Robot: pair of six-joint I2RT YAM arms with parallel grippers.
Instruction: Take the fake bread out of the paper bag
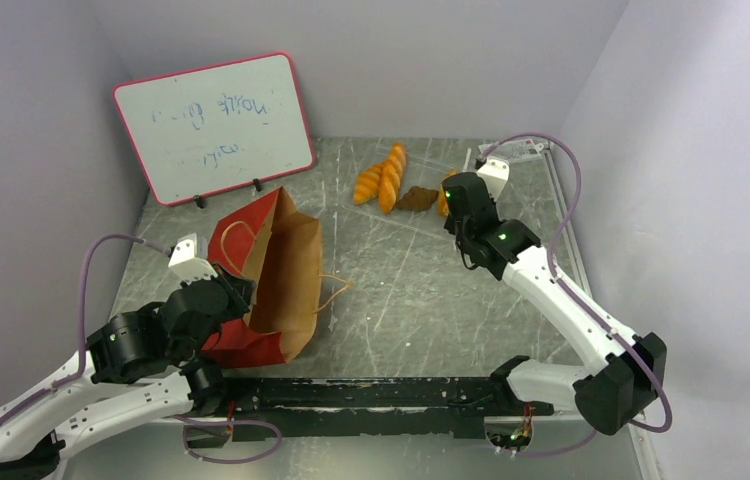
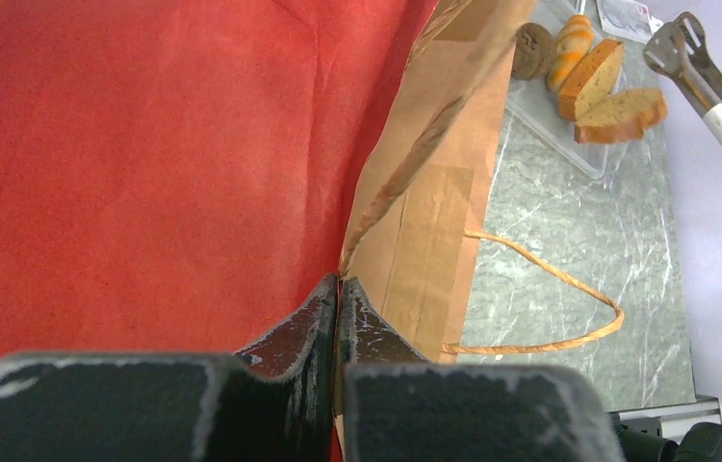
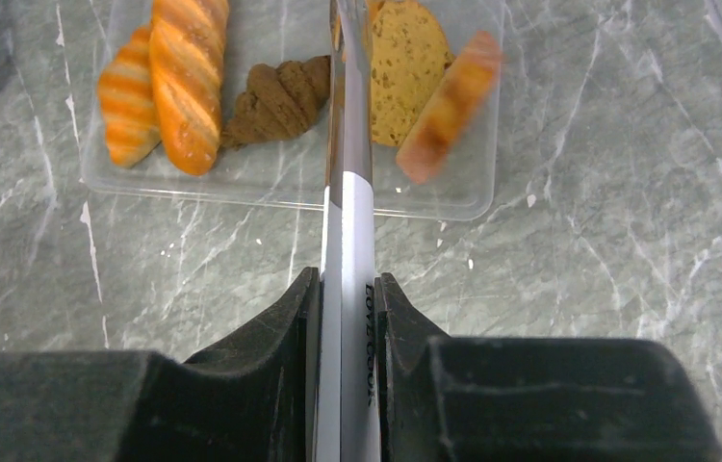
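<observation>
The red paper bag lies on its side at left, its brown mouth facing right; no bread shows in the visible part of its inside. My left gripper is shut on the bag's rim. Between the fingers of my right gripper are the tongs with their white handle. Their tips stand spread and empty in the left wrist view, apart from the bread. One bread slice tilts over the clear tray's edge, beside another slice. Long loaves and a brown croissant share the tray.
The clear tray stands at the back of the grey table. A whiteboard leans behind the bag at left. Bare tabletop lies between the bag and my right arm. A cord handle sticks out from the bag.
</observation>
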